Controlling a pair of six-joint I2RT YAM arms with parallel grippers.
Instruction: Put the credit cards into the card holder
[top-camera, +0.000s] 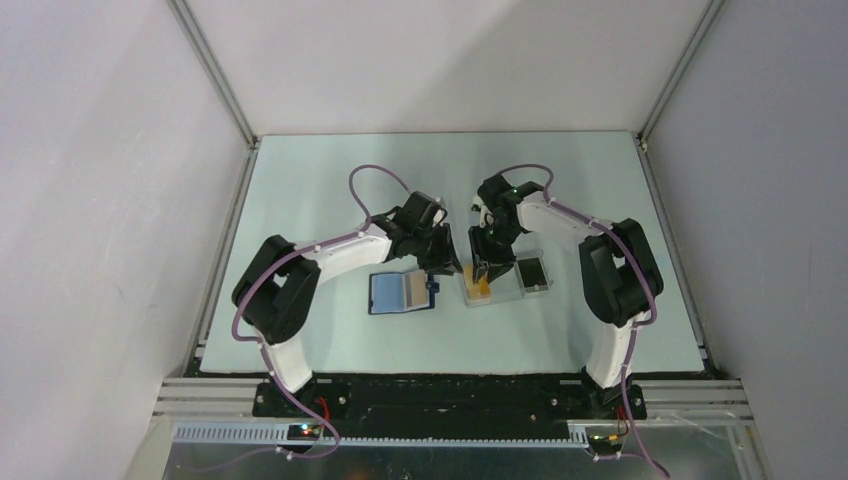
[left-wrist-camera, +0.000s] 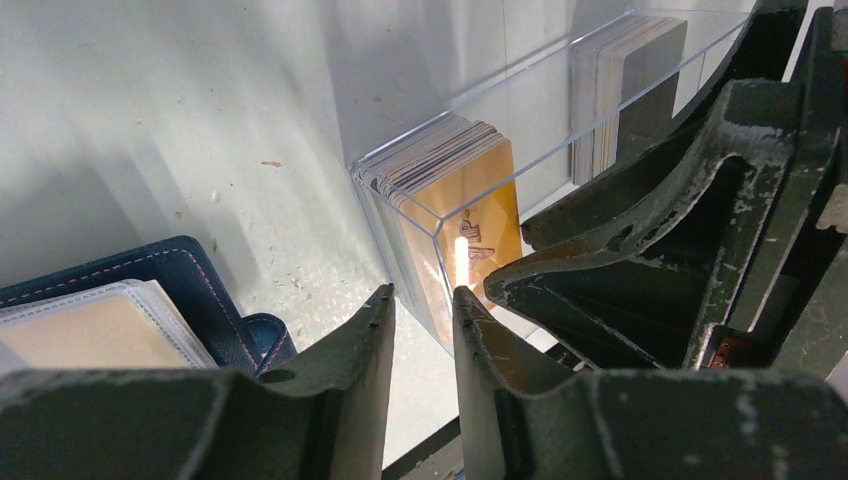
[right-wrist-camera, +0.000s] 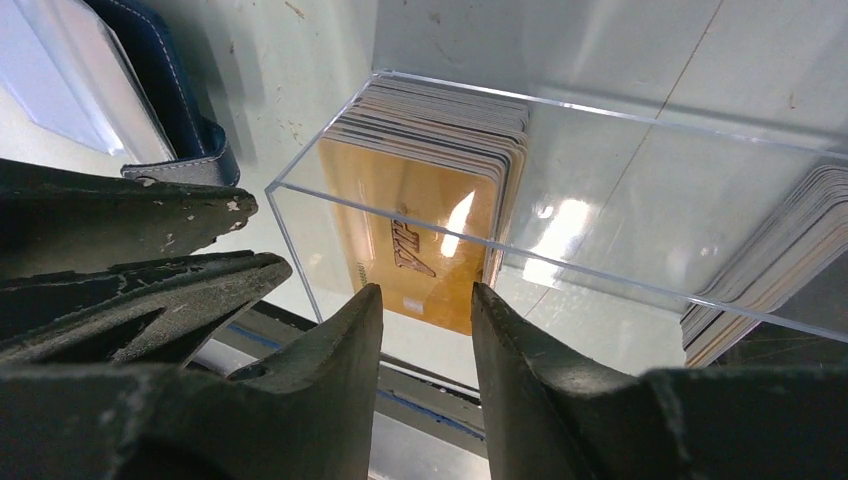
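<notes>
A clear acrylic box holds a stack of gold cards (left-wrist-camera: 476, 225) at its left end and a darker stack (right-wrist-camera: 775, 250) at the other. Left of it the blue card holder (top-camera: 388, 291) lies open with clear sleeves. My left gripper is part open beside the box's left corner, nothing visible between its fingertips. My right gripper is part open over the gold stack, its fingertips apart at the front of those cards; whether they touch them I cannot tell.
Both grippers are close together over the middle of the white table (top-camera: 310, 190). The table's back and outer sides are clear.
</notes>
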